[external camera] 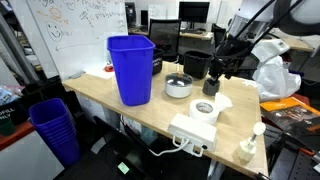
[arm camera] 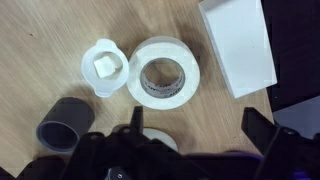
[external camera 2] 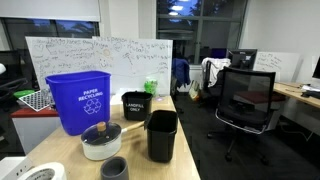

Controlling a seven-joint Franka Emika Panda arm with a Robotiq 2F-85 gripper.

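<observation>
My gripper is open over the wooden table, its dark fingers apart at the lower edge of the wrist view with nothing held between them. Beyond the fingers, a white tape roll (arm camera: 191, 72) lies flat. To its left in that view sits a small white cup (arm camera: 103, 86) with a white cube (arm camera: 105, 66) inside. A dark grey cup (arm camera: 66, 123) is at the lower left. The upper right holds a white box (arm camera: 240, 45). In exterior view 1 the arm (external camera: 258, 48) reaches in above the table's right side.
A tall blue recycling bin (external camera 2: 83, 98) and a lidded pot (external camera 2: 102, 147) stand on the table. Black bins (external camera 2: 160, 137) are behind the grey cup. A white pump bottle (external camera: 248, 150) is at the near end. Bare wood shows around the tape roll.
</observation>
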